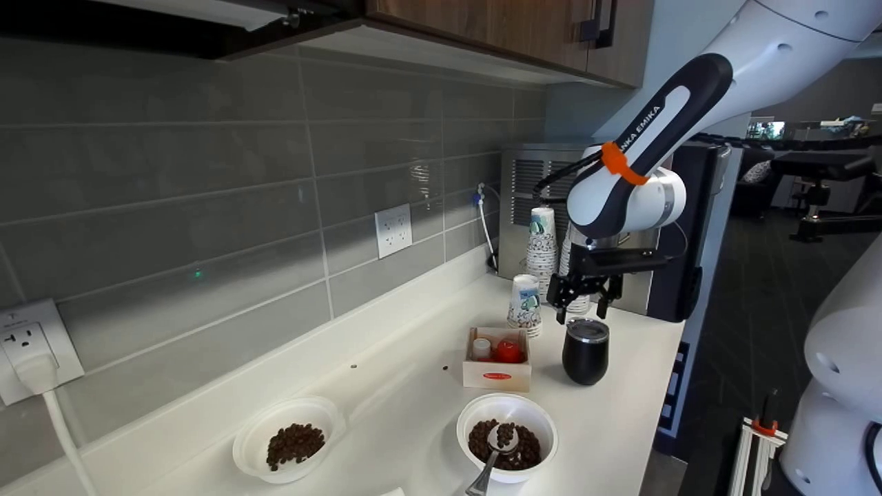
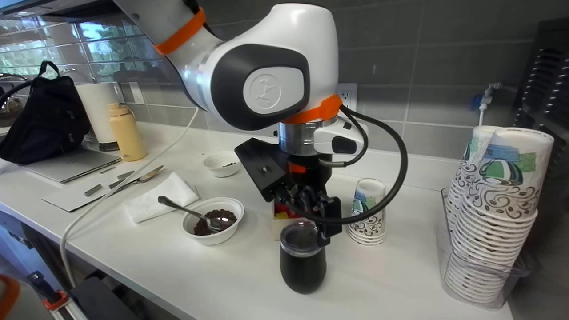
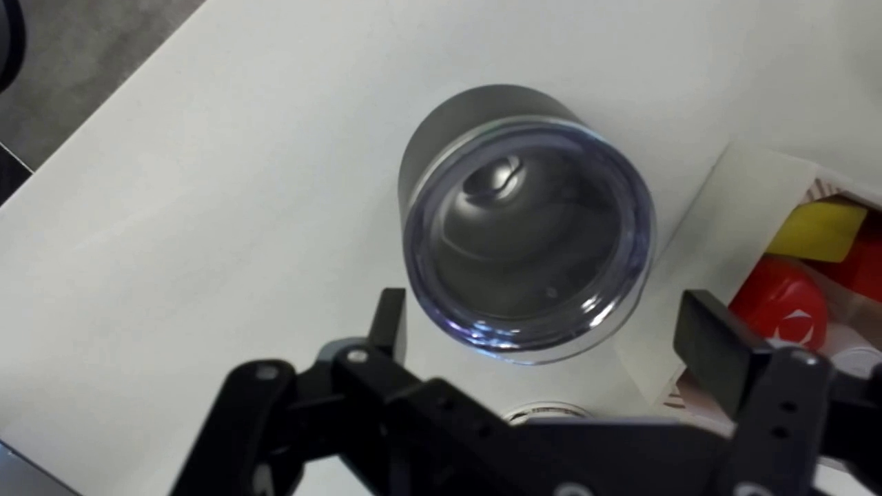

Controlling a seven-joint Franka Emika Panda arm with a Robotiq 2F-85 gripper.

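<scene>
A black tumbler with a clear lid stands upright on the white counter, and my gripper is just above it. In the wrist view the tumbler's round lid lies ahead of the fingertips, with the gripper open wide and nothing held between its fingers. Exterior view 2 has the gripper pointing down over the tumbler, one finger beside the lid. In that view the other finger is hard to make out.
A small box with red and white items sits close beside the tumbler. Stacked paper cups stand behind. Two white bowls of dark beans, one bowl holding a spoon, are nearer exterior camera 1. The counter edge is close by.
</scene>
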